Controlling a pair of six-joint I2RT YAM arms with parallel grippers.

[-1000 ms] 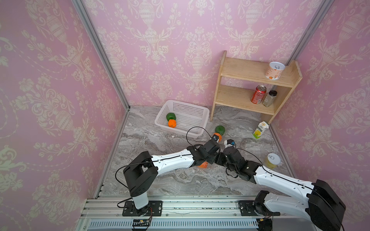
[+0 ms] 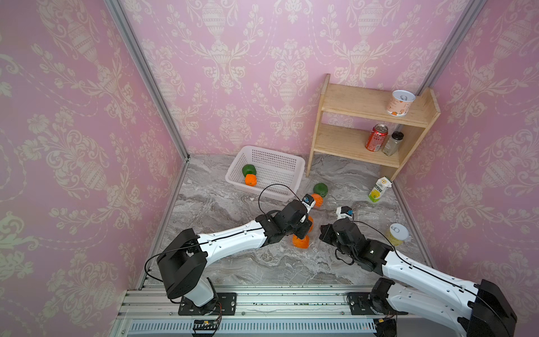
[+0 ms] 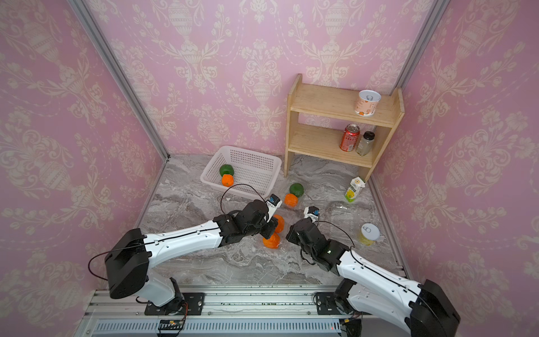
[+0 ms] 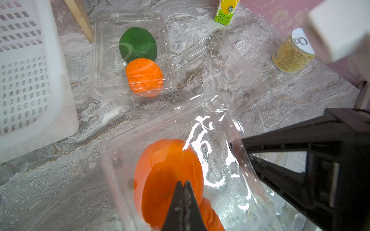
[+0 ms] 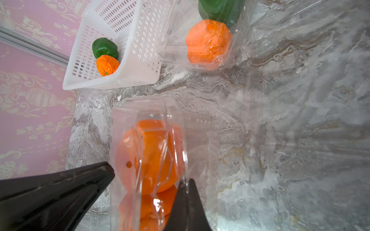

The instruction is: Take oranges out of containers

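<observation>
A clear plastic container holding oranges stands on the marble table at front centre. My left gripper is shut over it, tips above an orange in the left wrist view, nothing seen between them. My right gripper is shut at the container's right side, nothing visible between its fingers. Behind, a second clear container holds a green fruit or pepper and an orange. The white basket holds an orange and a green item.
A wooden shelf with cans and a jar stands back right. A juice carton, a yellow can and an empty clear container lie at right. The table's left part is clear.
My left arm has moved left, showing more of the oranges beneath it. My right gripper has shifted slightly right.
</observation>
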